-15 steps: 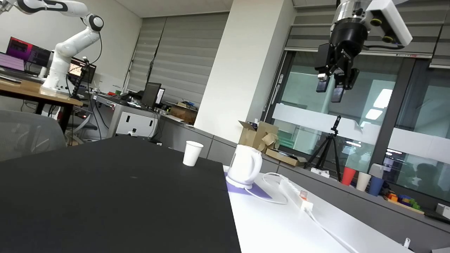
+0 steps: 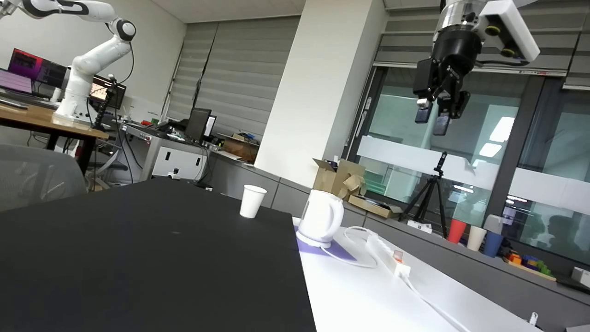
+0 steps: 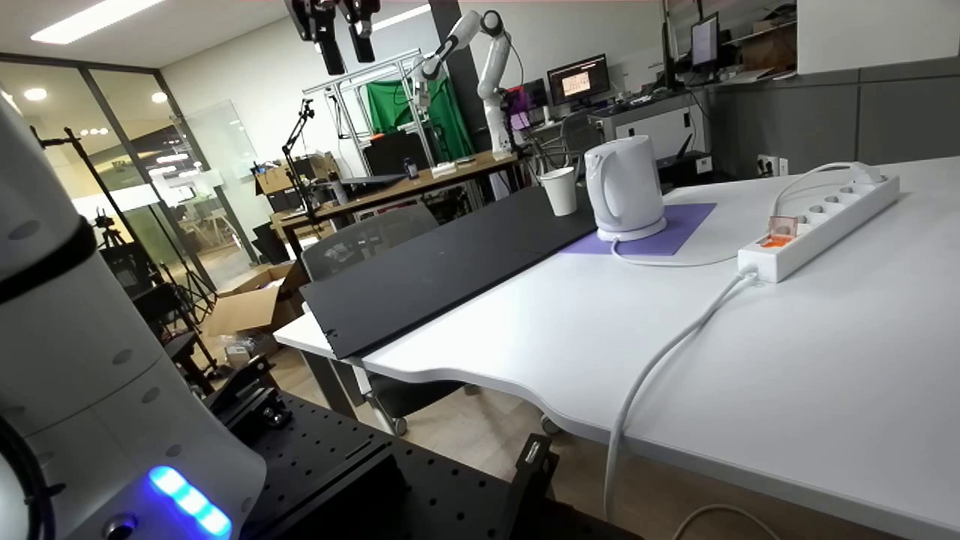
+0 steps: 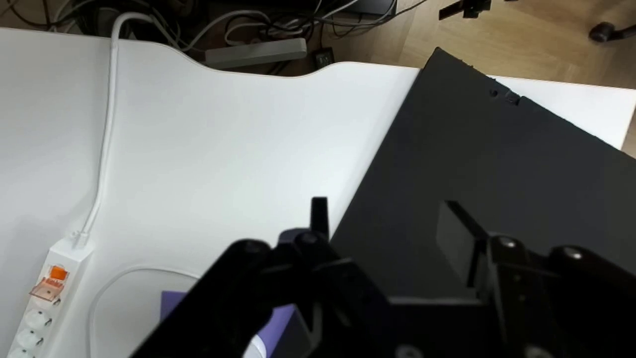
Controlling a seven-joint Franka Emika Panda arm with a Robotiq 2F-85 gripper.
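Note:
High above the table my gripper (image 2: 432, 119) hangs with its fingers apart, and no object shows between them. In the wrist view the gripper has a clear gap over the black board. A white kettle (image 3: 625, 187) stands upright on its base on a purple mat (image 3: 685, 223). Left of it, a white paper cup (image 2: 252, 201) sits upright on the black board (image 2: 166, 249). The white power strip (image 3: 823, 225) lies on the table, its switch cover raised over an orange switch. In the wrist view my gripper hides most of the kettle; the cup cannot be seen there.
White cables (image 3: 670, 346) run from the strip over the table edge and from the kettle base. Much of the white table (image 4: 226, 161) is bare. Several coloured cups, including a red cup (image 2: 456, 230), and a tripod (image 2: 430, 193) stand by the window.

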